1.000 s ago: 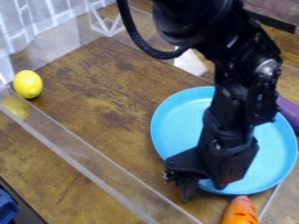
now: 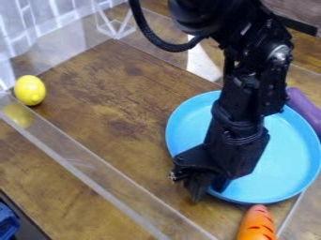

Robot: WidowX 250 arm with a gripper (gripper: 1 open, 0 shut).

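My black gripper [image 2: 198,184] reaches down from the top over a light blue plate [image 2: 286,164], its fingertips low at the plate's near left rim. Whether it is open or holds anything is hidden in the dark shapes. An orange carrot [image 2: 257,223] lies just in front of the plate at the bottom right. A purple object [image 2: 303,109], long and smooth, lies behind the plate at the right.
A yellow lemon [image 2: 30,90] sits at the far left by clear plastic edges. The wooden surface [image 2: 100,103] left of the plate is bare. A dark blue item [image 2: 7,223] shows at the bottom left corner.
The arm's upper body and wrist have shifted and turned slightly, while the fingertips stay near the plate's left rim. The plate and carrot look almost unmoved.
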